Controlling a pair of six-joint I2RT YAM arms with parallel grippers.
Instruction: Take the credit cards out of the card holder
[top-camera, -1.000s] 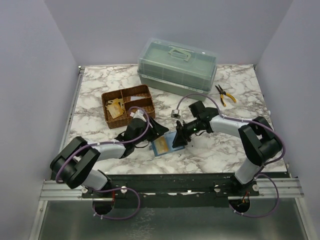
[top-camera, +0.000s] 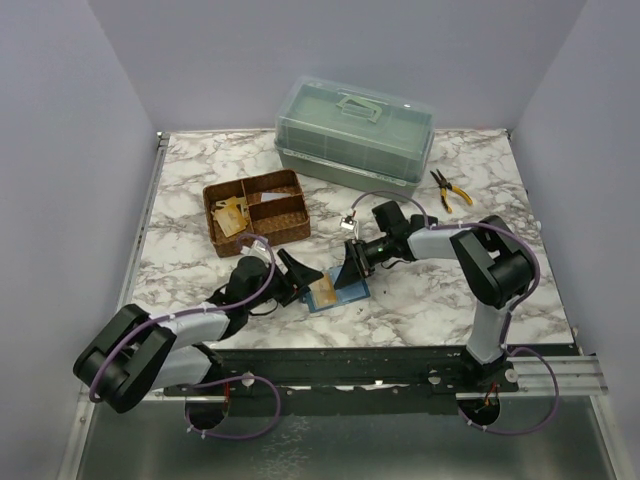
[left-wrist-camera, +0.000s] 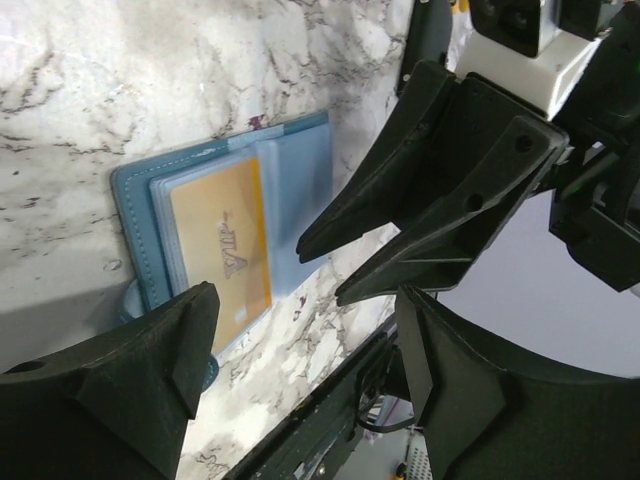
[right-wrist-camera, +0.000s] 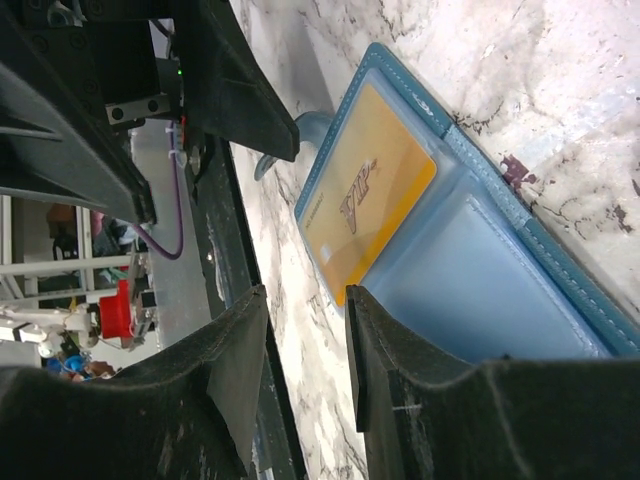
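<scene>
A blue card holder lies open on the marble table, a yellow-orange VIP card in its sleeve, the other side pale blue. My left gripper hangs at the holder's left end, fingers apart and empty. My right gripper stands over the holder's right part, fingers apart, with nothing visible between them; in the left wrist view its fingers reach over the pale blue side.
A woven divided basket sits at back left, a clear green-lidded box at the back, pliers at right. The table's front edge is close below the holder.
My left gripper has moved left and toward the front, off the holder's middle. My right gripper has shifted slightly left. The holder looks unmoved.
</scene>
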